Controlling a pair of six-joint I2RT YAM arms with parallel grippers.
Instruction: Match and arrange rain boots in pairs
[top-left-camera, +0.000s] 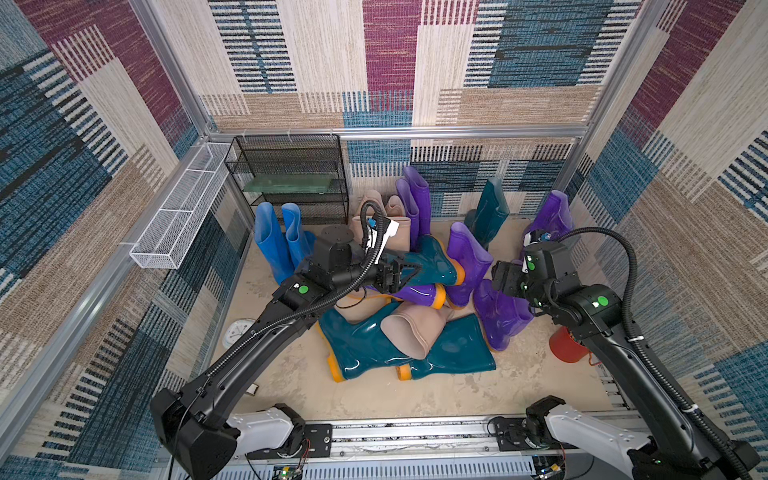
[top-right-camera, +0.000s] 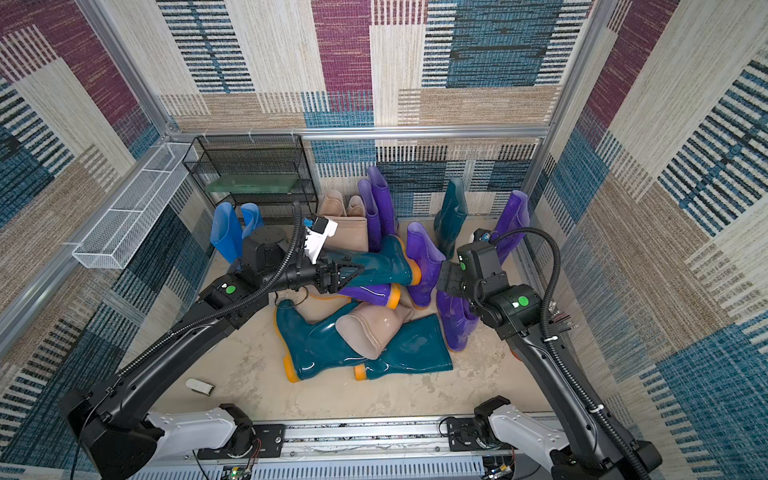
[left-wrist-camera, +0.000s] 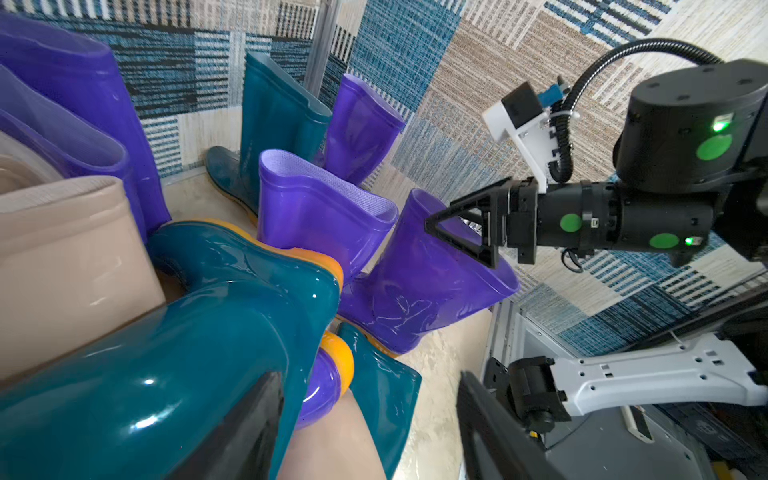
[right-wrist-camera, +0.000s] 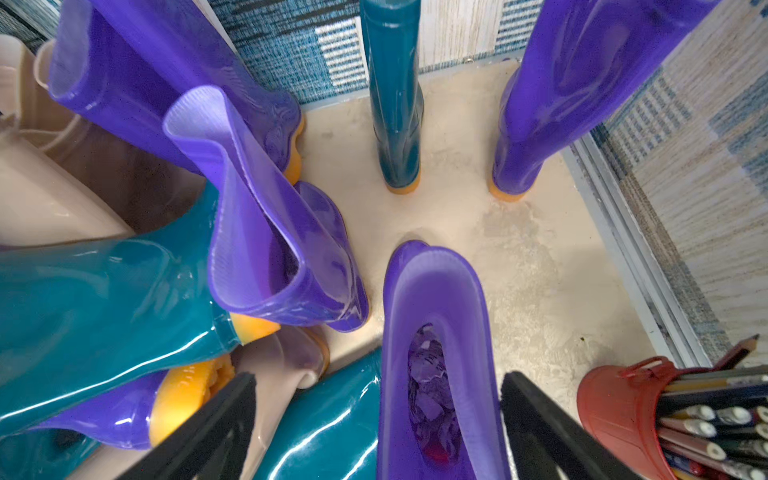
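Note:
Over the heap, my left gripper (top-left-camera: 412, 272) is open beside a teal boot (top-left-camera: 432, 260) lying on a purple boot (top-left-camera: 412, 296). In the left wrist view this teal boot reaches the left finger; contact cannot be told. My right gripper stands open above an upright purple boot (right-wrist-camera: 436, 280), its shaft between the fingers, nearer the right one. Another purple boot (top-left-camera: 469, 256) stands to its left. In front lie a teal boot (top-left-camera: 364, 340), a beige boot (top-left-camera: 416, 326) and another teal boot (top-left-camera: 460, 352). Behind stand a teal boot (top-left-camera: 489, 212) and a purple boot (top-left-camera: 552, 212).
Blue boots (top-left-camera: 268, 236) stand at back left, beige boots (top-left-camera: 380, 232) and tall purple boots (top-right-camera: 381, 200) at back centre. A black rack (top-left-camera: 288, 156) and white wire basket (top-left-camera: 184, 204) border the left. A red pencil cup (right-wrist-camera: 612, 408) stands right. The front table strip is clear except for a small white object at the left.

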